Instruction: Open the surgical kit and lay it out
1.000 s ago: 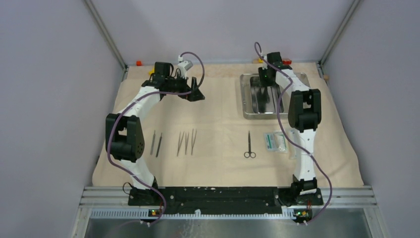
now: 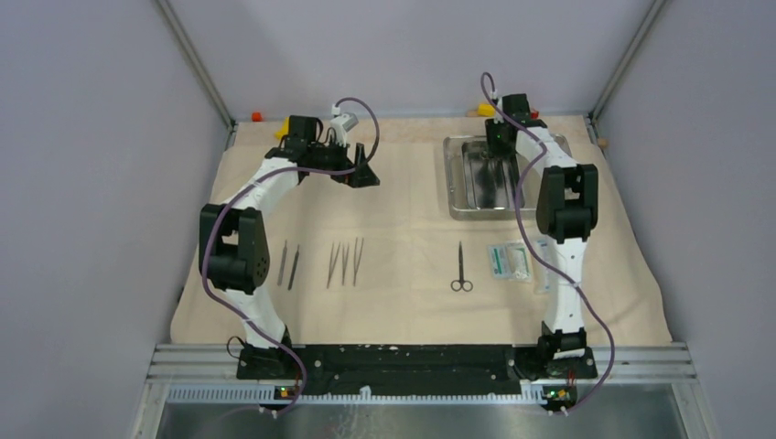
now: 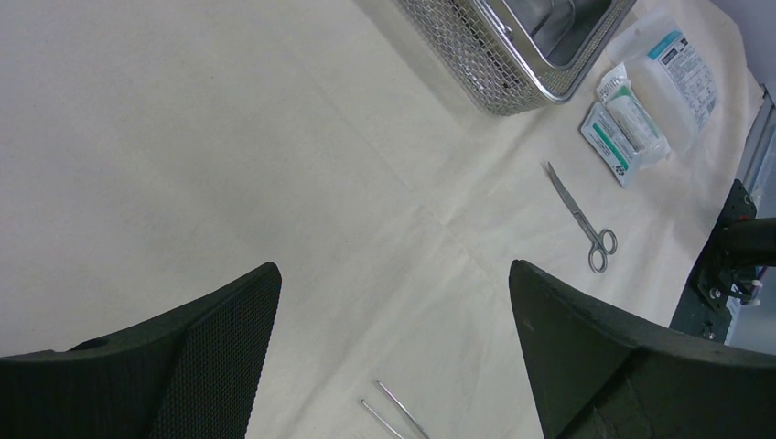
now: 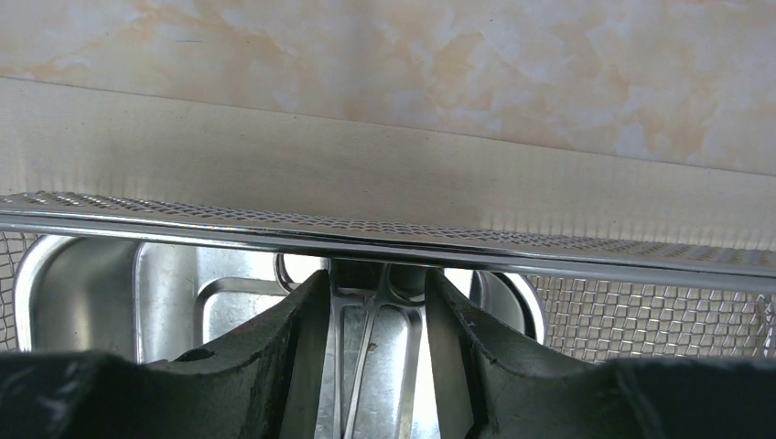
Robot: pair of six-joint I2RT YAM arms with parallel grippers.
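Observation:
A metal mesh basket (image 2: pixel 451 197) stands at the back right, holding a steel tray (image 4: pixel 174 283) with a ringed instrument (image 4: pixel 361 357) in it. Over the far end of the basket, my right gripper is open, its fingers either side of that instrument and not closed on it. To the left, above bare cloth, my left gripper stands open and empty. Scissors (image 2: pixel 461 270) lie on the cloth at front centre. Several tweezers (image 2: pixel 345 263) and two slim handles (image 2: pixel 293 267) are laid out at front left.
Sealed dressing packets (image 2: pixel 511 262) lie in front of the basket, partly under the right arm. The basket's far rim (image 4: pixel 384 249) passes close to my right fingertips. The middle of the cloth (image 2: pixel 407 201) is clear.
My right gripper has shifted slightly to the right over the basket. The left arm has barely moved. Everything laid on the cloth stays where it was.

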